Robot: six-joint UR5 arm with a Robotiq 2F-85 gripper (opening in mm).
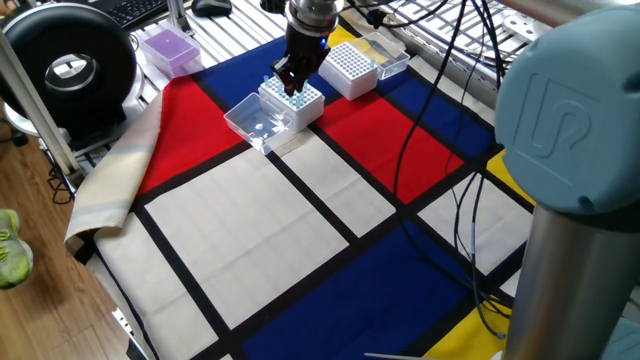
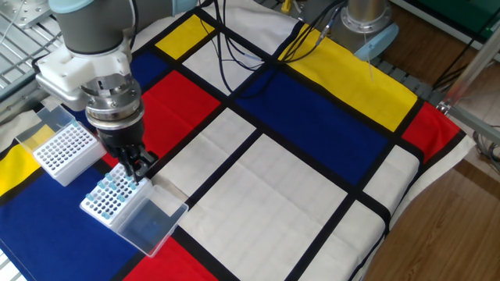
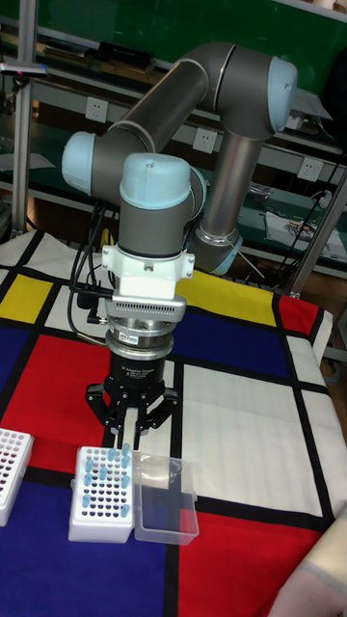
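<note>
A white rack point(image 1: 300, 112) with a grid of holes stands on the patterned cloth, its clear lid point(image 1: 259, 124) folded open beside it. Several pale blue tips point(image 3: 100, 471) stick up from the rack's holes, spread unevenly. My gripper point(image 3: 126, 442) points down at the rack's edge nearest the arm's base, its fingertips close to the blue tips there. In exterior view 2 the dark fingers point(image 2: 134, 166) overlap the rack's point(image 2: 117, 195) corner near the lid. Whether the fingers are apart or hold a tip is too small to tell, and whether they touch one is unclear.
A second white rack point(image 1: 349, 70) with an open clear lid point(image 1: 383, 54) stands close by; no blue tips show in it. A purple-topped clear box point(image 1: 170, 50) sits at the far left. Dark cables point(image 1: 430, 120) hang by the arm. Much of the cloth is bare.
</note>
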